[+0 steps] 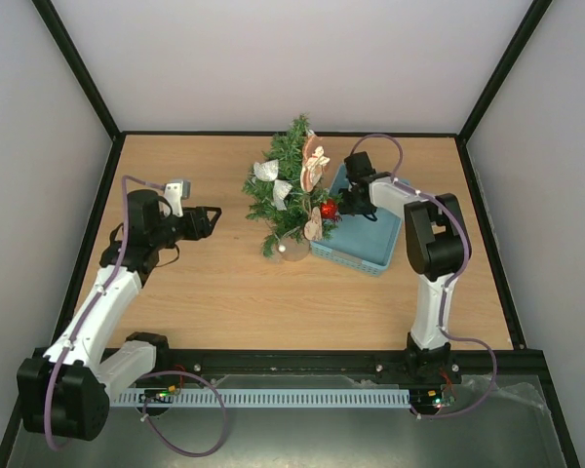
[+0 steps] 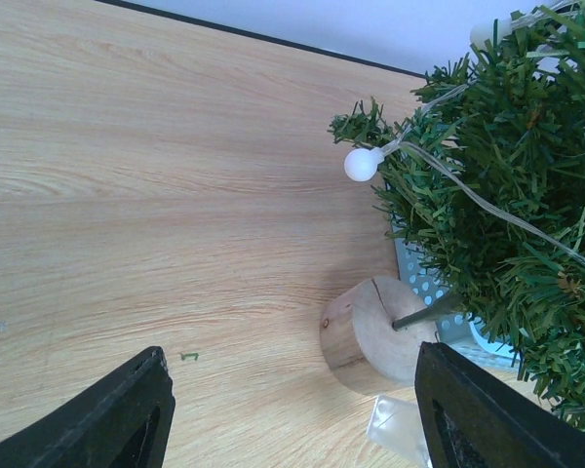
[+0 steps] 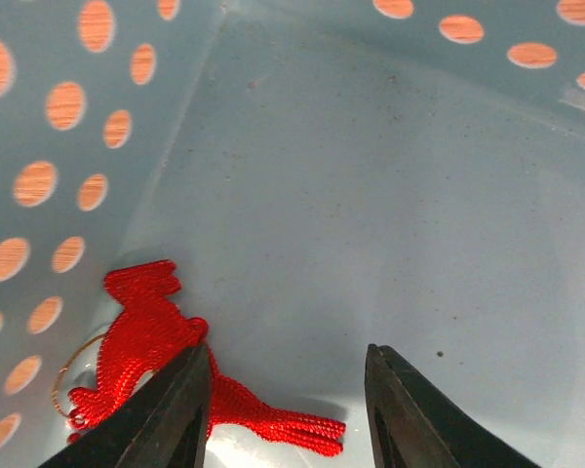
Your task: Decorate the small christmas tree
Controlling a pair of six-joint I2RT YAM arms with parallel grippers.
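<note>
A small Christmas tree with pale bows and ornaments stands mid-table on a wooden base. Just right of it is a blue basket. Inside the basket, near its wall, lies a red woven ornament with a tassel and a thin loop. My right gripper is open low over the basket floor; one finger partly covers the ornament and nothing is held. Left of the tree, a short way from it, my left gripper is open and empty.
Another red ornament shows at the tree's right side by the basket edge. A light string with a white bulb runs over the branches. Bare table lies in front of the tree and to its left.
</note>
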